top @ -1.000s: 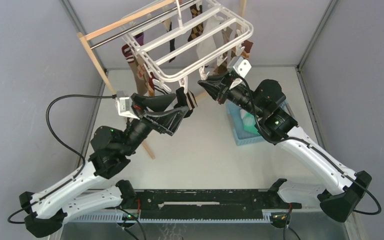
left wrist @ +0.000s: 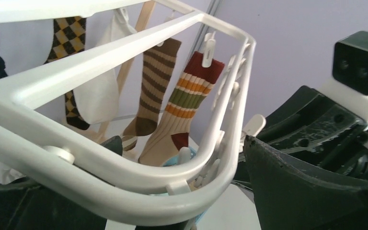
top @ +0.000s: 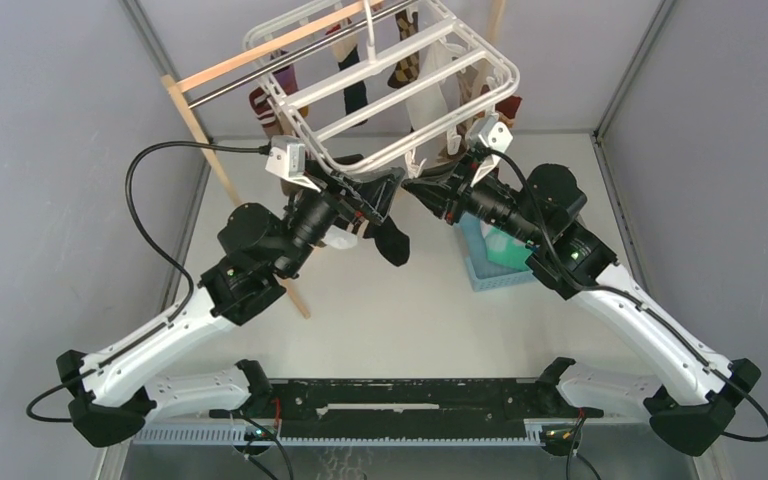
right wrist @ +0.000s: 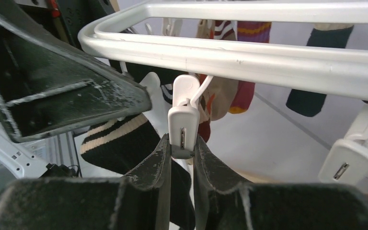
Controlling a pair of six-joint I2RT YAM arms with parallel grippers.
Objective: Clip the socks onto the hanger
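The white hanger (top: 410,75) carries socks on clips, among them a striped orange-green sock (left wrist: 187,100) and a white one (left wrist: 96,96). My left gripper (top: 385,185) stands open at the hanger's front corner, the frame between its fingers in the left wrist view. My right gripper is shut on a white clip (right wrist: 183,124) hanging from the front rail. Below the left gripper a black sock with cream stripes (right wrist: 115,143) hangs; whether a clip holds it is unclear.
A wooden rack (top: 192,115) supports the hanger. A blue basket (top: 500,280) with green contents sits under my right arm. The front table is clear.
My left gripper has moved up and right to the hanger's corner. The hanger and right gripper have shifted slightly right. The black sock now hangs lower in the top view.
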